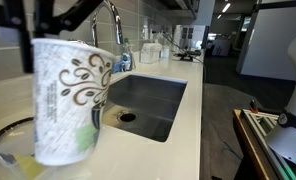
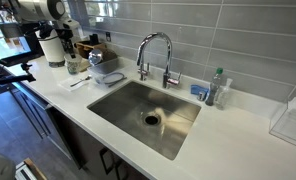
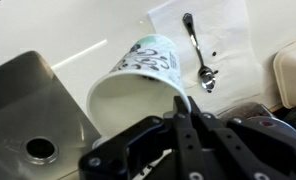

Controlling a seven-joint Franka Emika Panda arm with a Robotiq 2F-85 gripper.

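A white paper cup with a swirl print (image 1: pixel 73 105) looms large at the left of exterior view 1, hiding much of what lies behind it. In the wrist view, the same cup (image 3: pixel 138 90) hangs tilted with its open mouth toward the camera. My gripper is shut on the cup's rim. Exterior view 2 has the cup (image 2: pixel 71 62) small at the upper left, below the arm, over the far left end of the counter. A spoon (image 3: pixel 199 50) with dark specks near its bowl lies on a white napkin (image 3: pixel 228 70) beside the cup in the wrist view.
The steel sink (image 2: pixel 143 115) with its faucet (image 2: pixel 166 60) lies along the counter. A clear plastic container (image 1: pixel 8 160) is partly behind the cup. Bottles (image 2: pixel 218 85) stand behind the sink, and a clear plastic box sits on the right end of the counter (image 2: pixel 238 135) in exterior view 2.
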